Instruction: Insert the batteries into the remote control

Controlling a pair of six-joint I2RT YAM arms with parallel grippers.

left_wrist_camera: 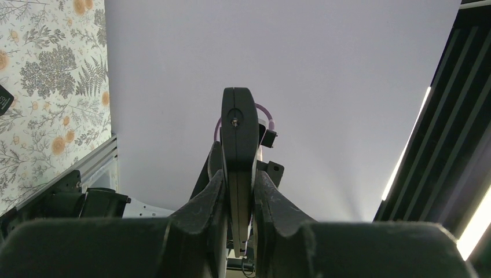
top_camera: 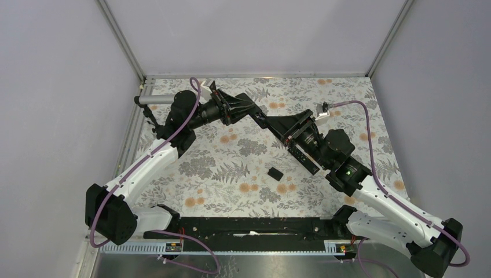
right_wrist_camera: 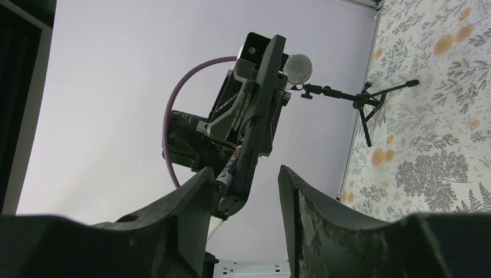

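My left gripper is shut on the black remote (left_wrist_camera: 238, 133), held up edge-on in the left wrist view and tilted in the top view (top_camera: 250, 104). My right gripper is at the remote's lower-right end; in the right wrist view a battery (right_wrist_camera: 227, 174) lies along the remote's body between its fingers, near the left finger's tip. Whether that finger touches it is hard to tell. A small black piece (top_camera: 275, 174), likely the cover, lies on the table below.
A long black object (top_camera: 304, 161) lies under my right gripper. A dark stand (right_wrist_camera: 367, 101) is at the table's left edge. The flowered table (top_camera: 220, 174) is mostly clear in the middle and front.
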